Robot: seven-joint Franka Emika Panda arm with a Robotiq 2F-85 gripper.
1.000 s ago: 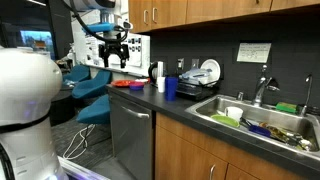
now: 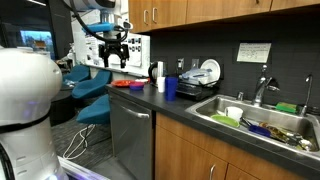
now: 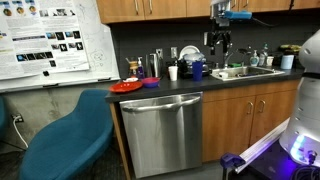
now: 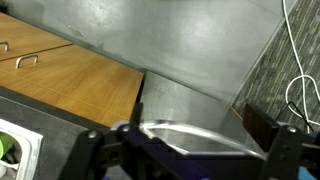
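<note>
My gripper (image 2: 114, 64) hangs in the air above the counter, fingers pointing down. In the second exterior view the same gripper (image 3: 218, 52) shows in front of the dark back wall. Its two dark fingers (image 4: 135, 150) stand wide apart in the wrist view, open with nothing held between them. Below them the wrist view shows the steel dishwasher front, wooden cabinet doors (image 4: 75, 75) and part of the counter. From outside, the dishwasher (image 3: 165, 135) is closed.
On the counter (image 3: 130, 96) stand a red plate (image 3: 125, 87), a purple bowl (image 3: 151, 83), a blue container (image 3: 197, 71) and a white dish rack plate (image 2: 210, 70). The sink (image 2: 265, 123) holds several items. Blue chairs (image 3: 65, 135) stand beyond the counter's end.
</note>
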